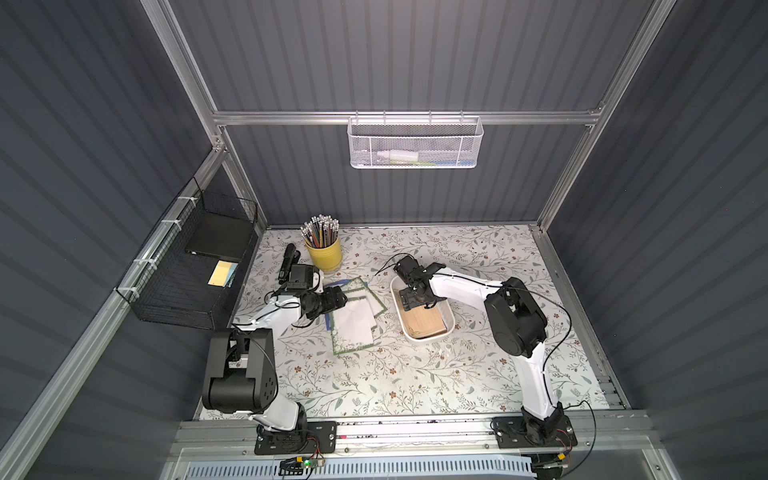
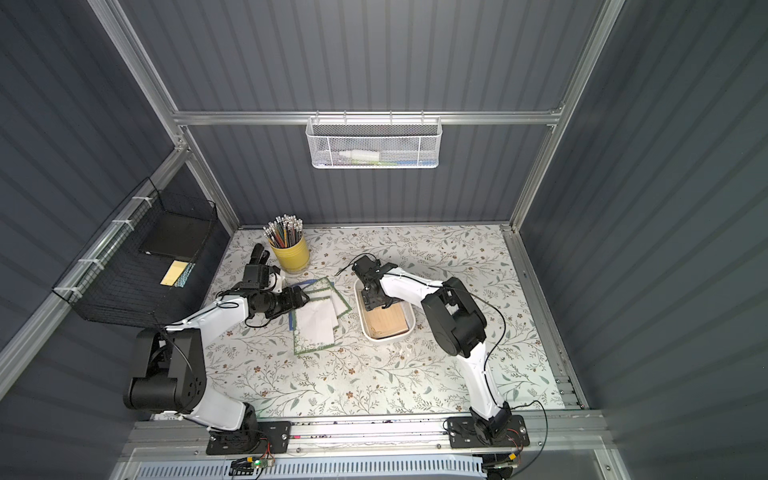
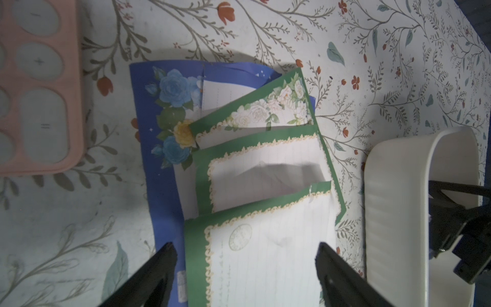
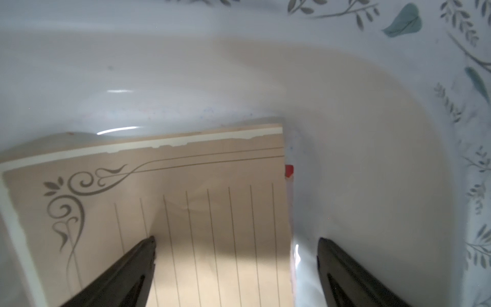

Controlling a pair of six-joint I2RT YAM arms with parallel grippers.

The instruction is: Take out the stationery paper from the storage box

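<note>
The white storage box (image 1: pixel 448 324) stands right of centre, holding tan lined stationery paper (image 4: pixel 214 215) with a scrollwork corner; a small red bit shows under its right edge. My right gripper is open down inside the box, its fingertips either side of the paper's right part, nothing held. My left gripper stands open over overlapping stationery sheets (image 3: pixel 260 245) with green and blue floral borders, lying on the table left of the box.
A yellow pencil cup (image 1: pixel 325 257) stands behind the sheets. A pink keypad (image 3: pixel 46 128) lies left of them. A black wire basket (image 1: pixel 152 308) hangs on the left wall, a white one (image 1: pixel 416 140) at the back. The front of the table is clear.
</note>
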